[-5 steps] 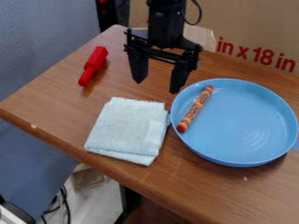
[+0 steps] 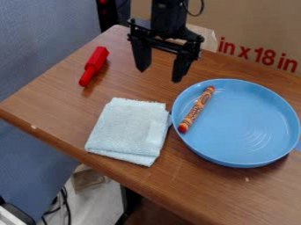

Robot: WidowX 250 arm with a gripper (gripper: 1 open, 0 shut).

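Note:
The black gripper hangs above the back middle of the table, its two fingers wide apart with nothing between them. It is behind a folded pale cloth at the front middle. A red cylindrical object lies to its left. On the right, an orange-wrapped stick rests on the left part of a blue plate.
The wooden table has bare space at the left and between cloth and gripper. A cardboard box stands at the back. The table's edge drops to the floor at lower left.
The gripper has moved up and back, away from the cloth and plate. The objects on the table have not visibly moved.

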